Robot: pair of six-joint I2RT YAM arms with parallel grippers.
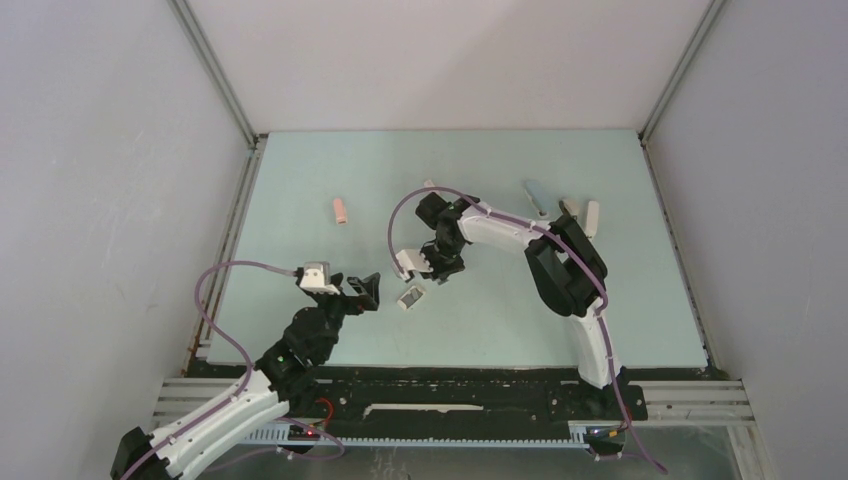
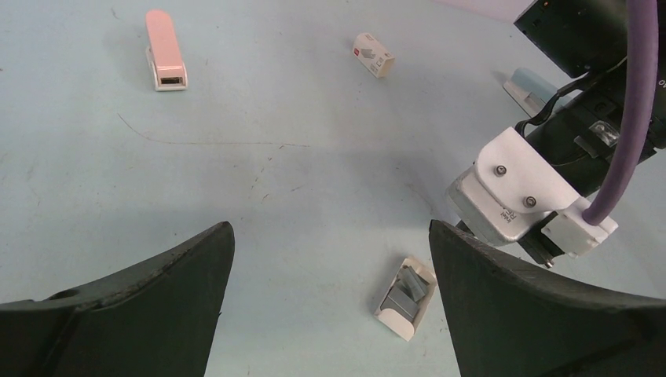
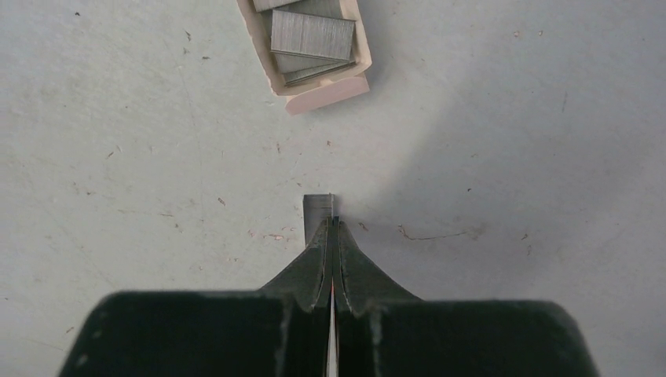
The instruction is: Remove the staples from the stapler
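Observation:
In the right wrist view my right gripper is shut, with nothing between its fingers. Just left of its tips lies a small grey staple strip (image 3: 317,206) on the table; its near end is hidden behind the fingers. A pink stapler (image 2: 165,43) lies alone at the upper left of the left wrist view. My left gripper stands wide open and empty, well to the left of the right one in the top view.
An open staple tray (image 3: 326,96) holding grey strips sits just left of the strip. A small white box (image 2: 373,55) stands farther back. At the far right are a blue stapler (image 1: 537,196), a brownish item (image 1: 568,208) and a white item (image 1: 592,219). The table's left is largely clear.

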